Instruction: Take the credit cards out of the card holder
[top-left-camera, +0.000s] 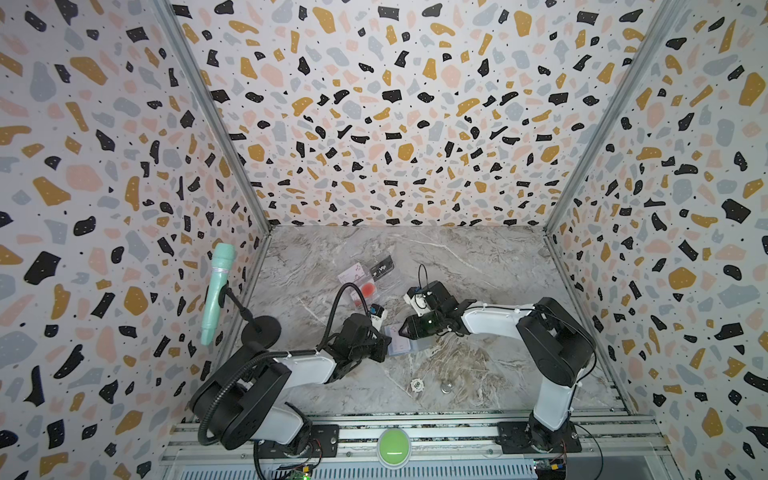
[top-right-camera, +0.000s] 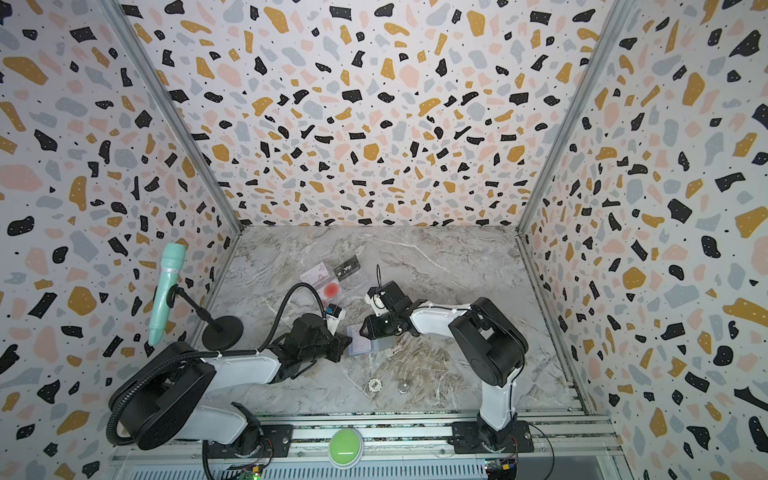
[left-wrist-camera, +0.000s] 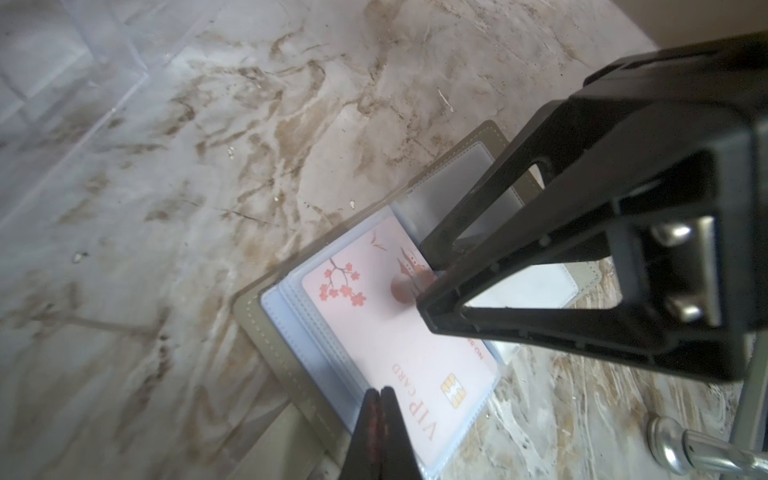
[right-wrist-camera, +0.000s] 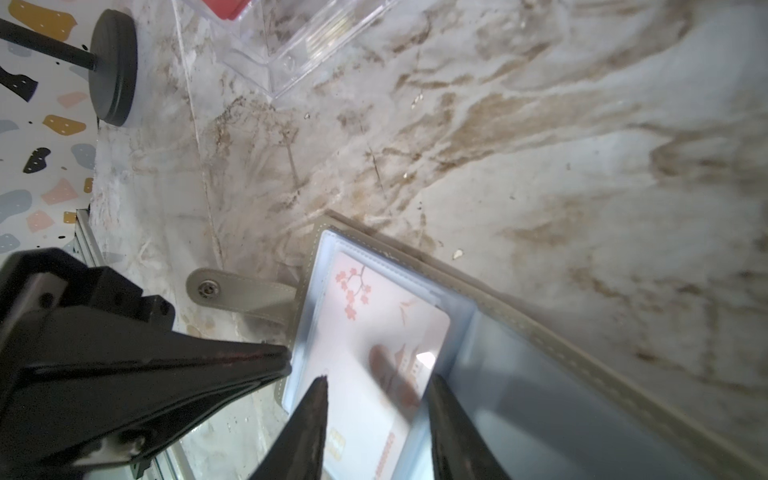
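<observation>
The open card holder (left-wrist-camera: 276, 356) lies on the table with clear sleeves. A pink VIP card (left-wrist-camera: 364, 320) with a blossom print lies in one sleeve. My left gripper is shut at the holder's edge beside that card; nothing shows clearly between its fingers. Over the same card, my right gripper stands part open, its two fingertips apart on either side of the card's inner edge. An empty-looking clear sleeve (right-wrist-camera: 552, 400) spreads to the right of the card. In the top views, the arms cover much of the holder (top-left-camera: 397, 342).
A clear tray (right-wrist-camera: 288, 68) stands behind the holder, with a pink card (top-left-camera: 350, 273), a black card (top-left-camera: 382, 267) and a red round mark nearby. A lamp-like stand (top-left-camera: 261, 331) is at left. The right side of the table is free.
</observation>
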